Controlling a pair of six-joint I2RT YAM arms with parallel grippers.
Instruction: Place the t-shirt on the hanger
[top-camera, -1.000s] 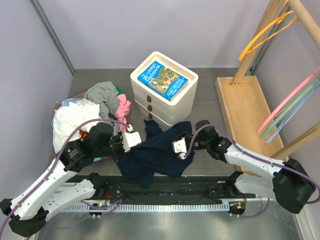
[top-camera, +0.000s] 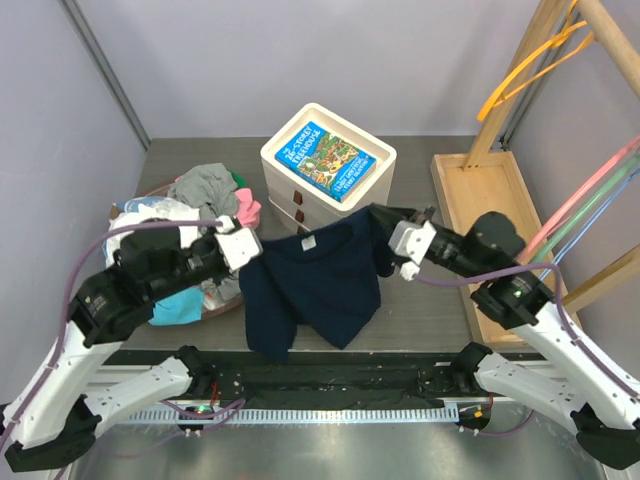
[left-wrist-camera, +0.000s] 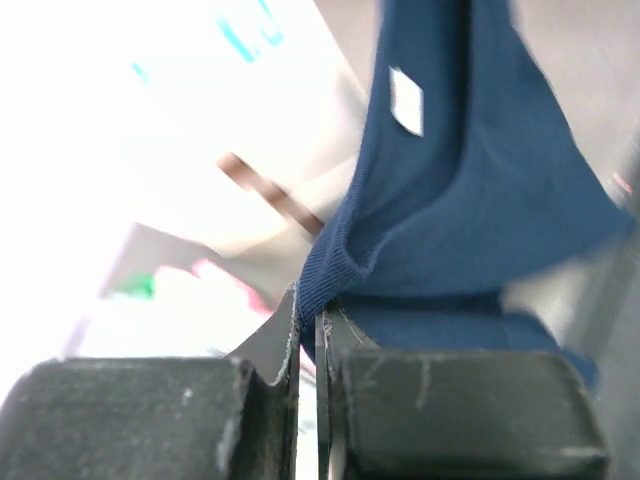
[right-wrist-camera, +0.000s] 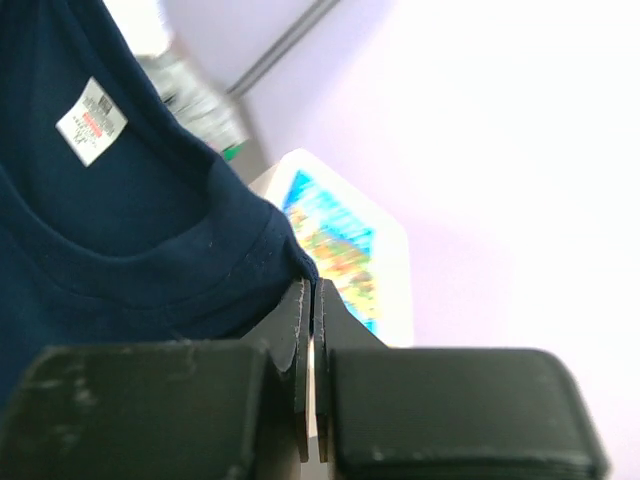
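A navy t-shirt (top-camera: 310, 285) hangs stretched between both grippers, its white label (right-wrist-camera: 92, 122) at the neckline. My left gripper is shut on a gathered fold at one side of the shirt. My right gripper is shut on the other side, held higher at upper right in the top view. Coloured hangers, including a pink one (top-camera: 575, 205) and an orange one (top-camera: 540, 55), are on the wooden rack (top-camera: 470, 190) at the right.
A white drawer box (top-camera: 280, 170) with a book (top-camera: 325, 160) on top stands at the back middle, behind the shirt. A basket of clothes (top-camera: 205, 190) sits at the left. The grey floor is bare between box and rack.
Both arms have risen, lifting the shirt from a crumpled pile on the surface into a spread, hanging shape. The right gripper has moved up toward the back.
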